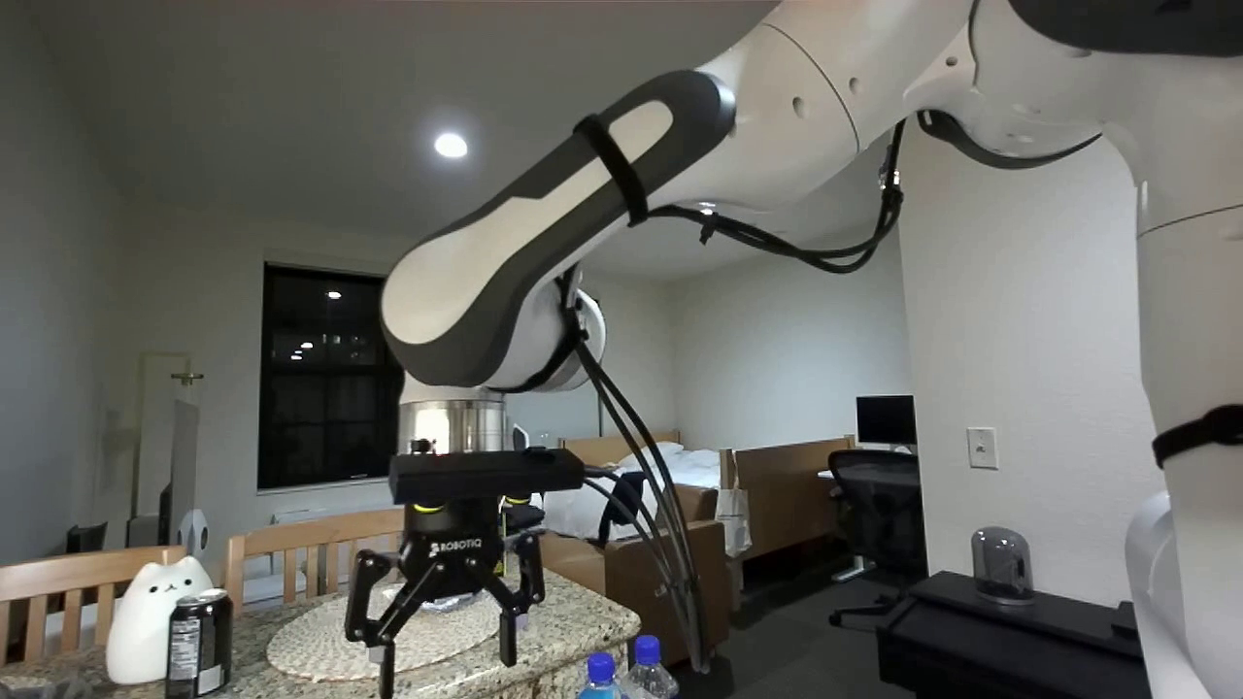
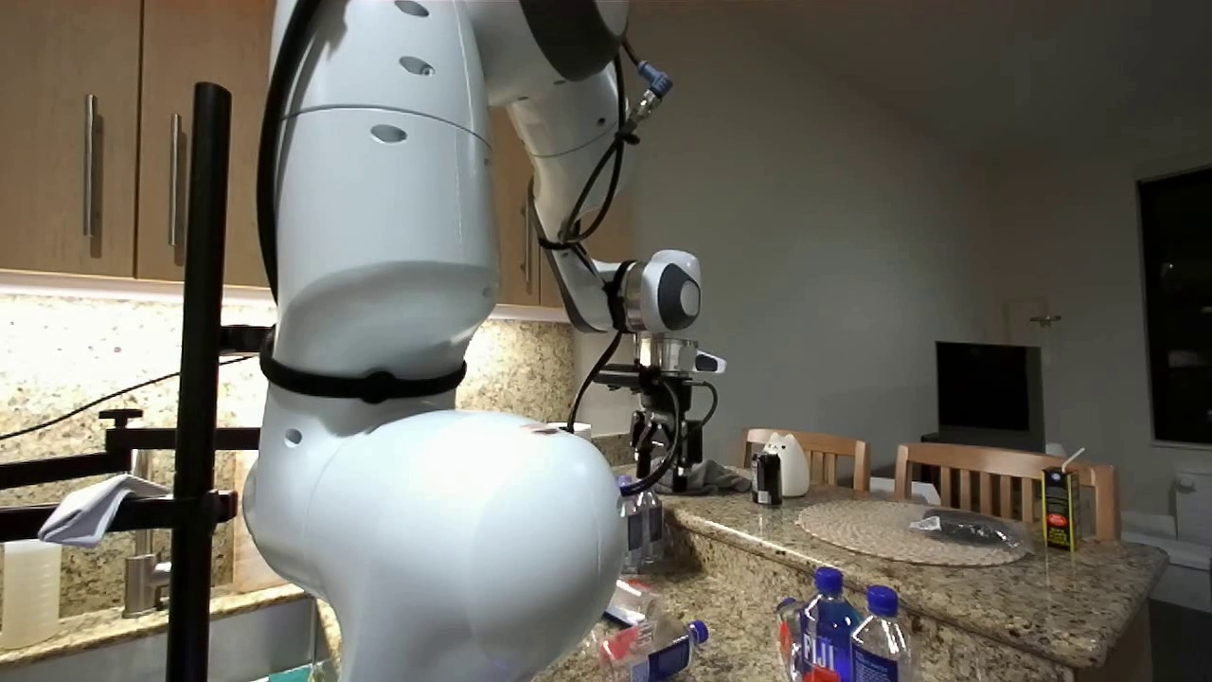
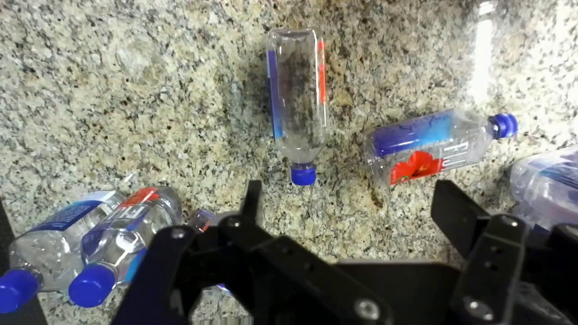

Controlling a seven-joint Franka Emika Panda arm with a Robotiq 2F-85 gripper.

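Observation:
My gripper is open, pointing down over the granite counter, with nothing between its fingers. Ahead of the fingertips in the wrist view lies a clear bottle, its blue cap toward me. To its right another bottle with a red flower label rests on its side, cap pointing right. A further bottle is cut off by the right edge. At the lower left are two blue-capped bottles, and part of another bottle shows behind my left finger.
The raised counter carries a woven mat with a plastic packet, a black can, a white cat figure and a yellow-black carton. Bare granite surrounds the middle bottle in the wrist view.

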